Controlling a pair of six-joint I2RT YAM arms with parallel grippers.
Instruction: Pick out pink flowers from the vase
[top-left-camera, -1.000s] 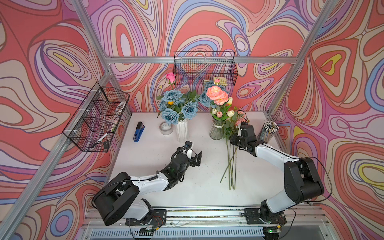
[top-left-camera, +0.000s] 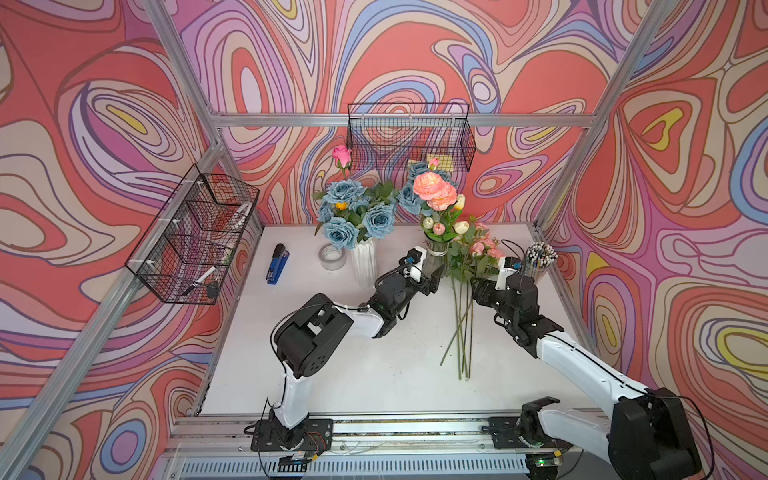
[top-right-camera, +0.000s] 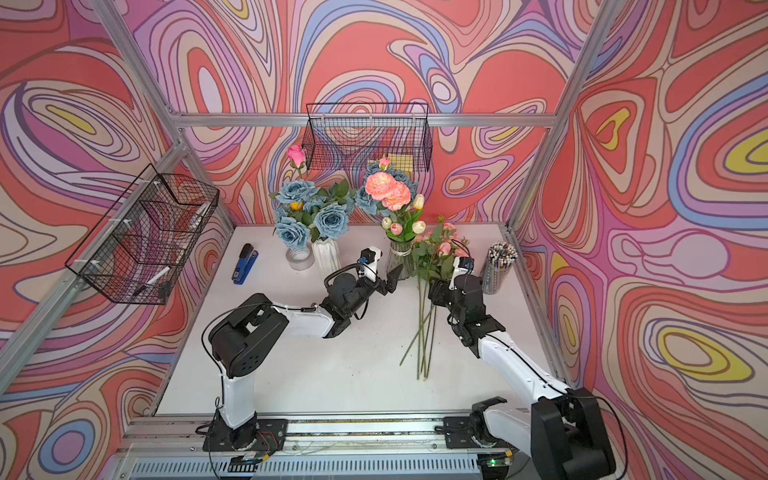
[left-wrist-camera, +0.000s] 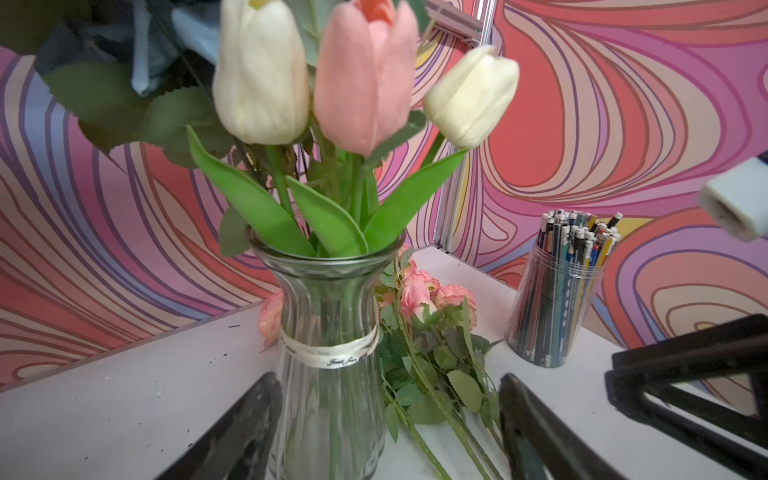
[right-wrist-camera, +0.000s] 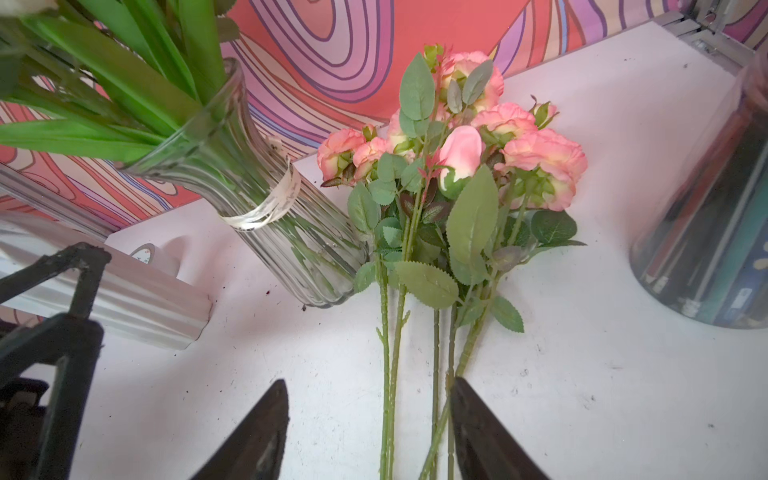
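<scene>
The glass vase (left-wrist-camera: 328, 400) holds white tulips, a pink tulip (left-wrist-camera: 364, 80), blue roses and large pink blooms (top-left-camera: 434, 189); a white vase (top-left-camera: 364, 264) holds blue roses and a pink rose (top-left-camera: 341, 155). My left gripper is open close in front of the glass vase, its fingers either side of it in the left wrist view. Several pink roses (right-wrist-camera: 544, 156) lie on the table right of that vase, stems toward the front. My right gripper is open over those stems, nothing seen held.
A pencil cup (left-wrist-camera: 552, 312) stands at the right. A blue stapler (top-left-camera: 277, 264) and roll of clear tape (top-left-camera: 332, 257) are at the left. Wire baskets (top-left-camera: 192, 240) hang on the left and back walls. The front-left table is clear.
My left gripper has moved up, back and right to the glass vase. My right arm has shifted right and toward the front. The flowers look unchanged.
</scene>
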